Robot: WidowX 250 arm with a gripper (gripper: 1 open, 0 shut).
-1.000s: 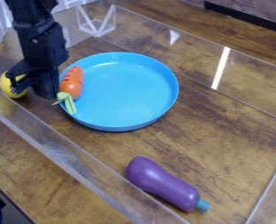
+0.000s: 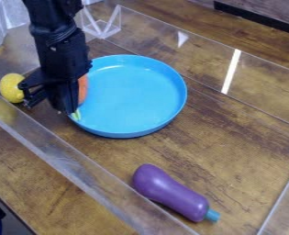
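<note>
My black gripper (image 2: 59, 90) is over the left rim of the blue plate (image 2: 137, 101), in front of an orange carrot (image 2: 82, 88) that it largely hides; whether anything is between its fingers is hidden, and it looks shut. A yellow object (image 2: 11, 86), like a lemon, lies left of the gripper, outside the plate.
A purple eggplant (image 2: 169, 191) lies at the front right on the wooden table (image 2: 227, 138). Transparent panels edge the workspace. The table right of the plate is clear.
The gripper has moved right, onto the carrot's place at the plate's left side, now covering most of it and uncovering more of the yellow object.
</note>
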